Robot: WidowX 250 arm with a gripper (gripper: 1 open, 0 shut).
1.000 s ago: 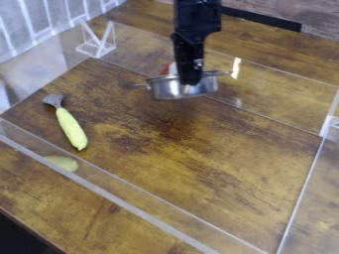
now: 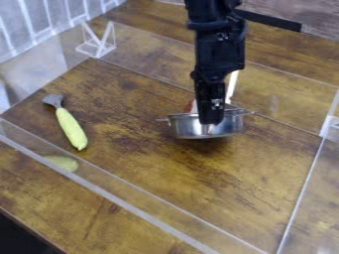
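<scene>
My black gripper [image 2: 212,99] points down over a small steel pot [image 2: 201,127] with side handles, its tips at or inside the pot near the middle of the board. It looks shut; whether it touches the pot's rim is hard to tell. A pale reddish object behind the pot is partly hidden by the gripper.
A utensil with a yellow handle [image 2: 71,128] and a grey head [image 2: 54,100] lies at the left. Clear low walls surround the wooden floor [image 2: 185,193], which is free in front of the pot. A clear holder [image 2: 98,42] stands at the back left.
The gripper and pot have moved toward the front and slightly right over the last second, with the gripper reaching lower in the view.
</scene>
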